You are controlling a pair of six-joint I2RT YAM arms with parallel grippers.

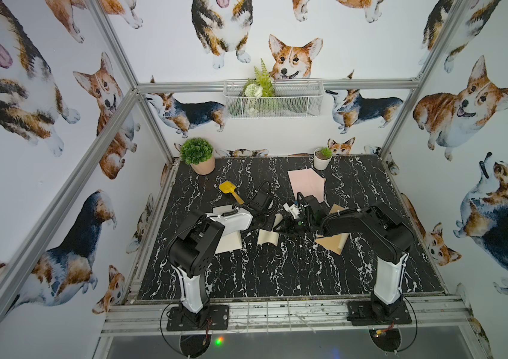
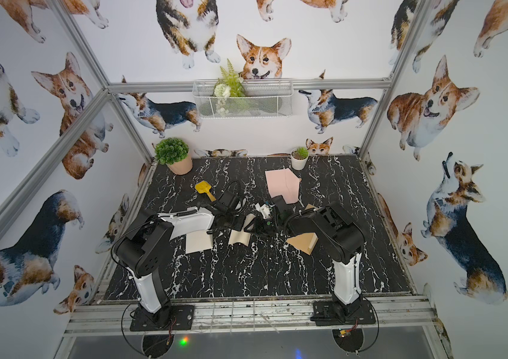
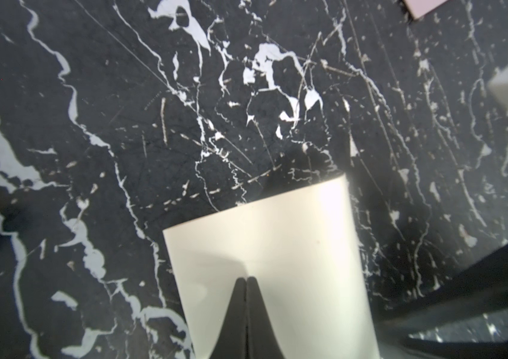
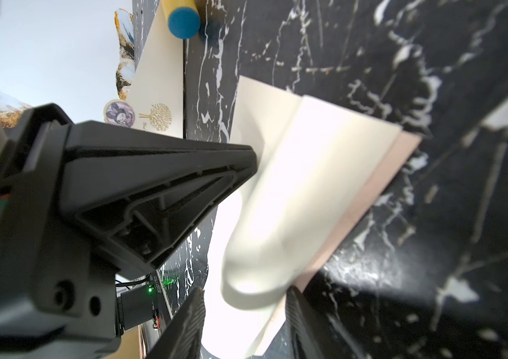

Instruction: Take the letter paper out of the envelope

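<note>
A cream folded paper (image 1: 268, 237) lies mid-table, raised into a curl in the right wrist view (image 4: 301, 197), with a pinkish layer (image 4: 358, 209) beneath its edge. My left gripper is shut, its tips against the cream surface; nothing shows between them. One black finger (image 4: 206, 161) of that gripper presses at the paper's far side. My right gripper has its fingers spread apart, one on each side of the paper's curled near edge. Which layer is letter and which is envelope, I cannot tell.
A white envelope (image 1: 230, 242) with a printed tree lies to the left, a tan one (image 1: 333, 243) to the right, a pink one (image 1: 306, 181) behind. A yellow shovel (image 1: 228, 188) lies back left. Free table shows in front.
</note>
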